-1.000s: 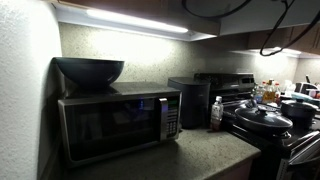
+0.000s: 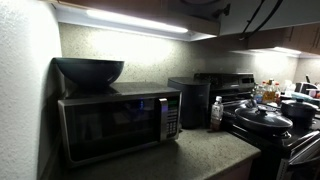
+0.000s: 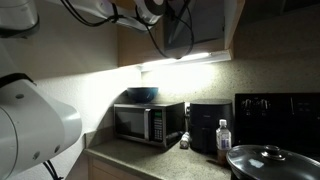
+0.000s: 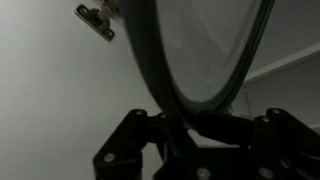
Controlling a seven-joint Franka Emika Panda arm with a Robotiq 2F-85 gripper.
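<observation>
My gripper appears shut in the wrist view, with nothing visible between its dark fingers. It faces a pale cabinet surface, where a metal hinge (image 4: 97,20) shows at the top left. A dark cable loop (image 4: 155,60) hangs close to the camera and covers part of the view. The arm (image 3: 105,14) reaches across the top of exterior view 2 toward the upper cabinet (image 3: 138,45), above the counter. Whether the fingers touch the cabinet cannot be made out.
Below stand a microwave (image 2: 120,125) with a dark bowl (image 2: 90,71) on top, a black appliance (image 3: 209,122) and a bottle (image 2: 216,114). A lidded pan (image 2: 263,118) sits on the stove at right. The counter's front strip (image 2: 190,160) is bare.
Over the last second, the dark cable loops at the top of exterior view 1 have shifted upward, and a small dark part has appeared near the cabinet's underside. The counter items have stayed put.
</observation>
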